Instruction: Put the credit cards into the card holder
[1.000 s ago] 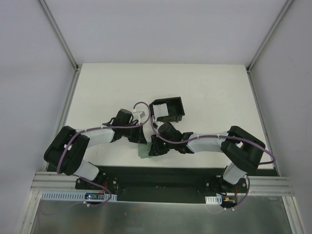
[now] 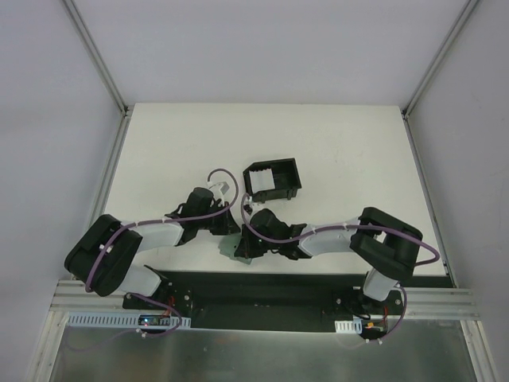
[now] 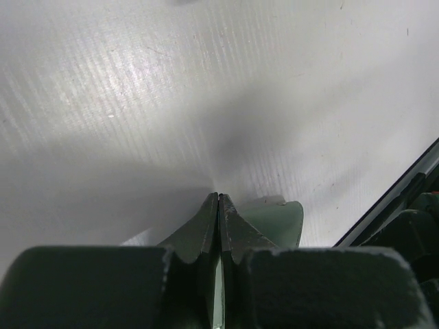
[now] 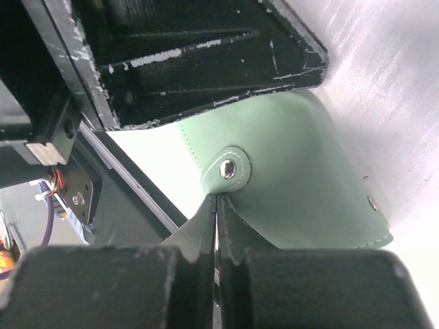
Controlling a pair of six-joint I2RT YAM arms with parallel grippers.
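A pale green card holder (image 4: 295,164) with a snapped tab and metal stud lies at the table's front edge, partly covered by both arms in the top view. At the snap tab (image 4: 230,168) my right gripper is shut, its fingertips by the tab's lower edge; nothing clearly shows between them. My left gripper is shut too, over the holder's green edge (image 3: 278,221); whether it pinches any of the leather I cannot tell. A white card-like piece (image 2: 261,181) lies in the black box (image 2: 285,192) behind the arms.
Both arms crowd close together over the holder, and the left gripper's dark body (image 4: 206,55) looms beside it in the right wrist view. The table's far back and right side are bare. A dark gap (image 2: 262,282) runs along the front edge.
Both grippers have shifted a little to the left over the last second. The green holder appears slightly turned between the arms. The black box has not moved.
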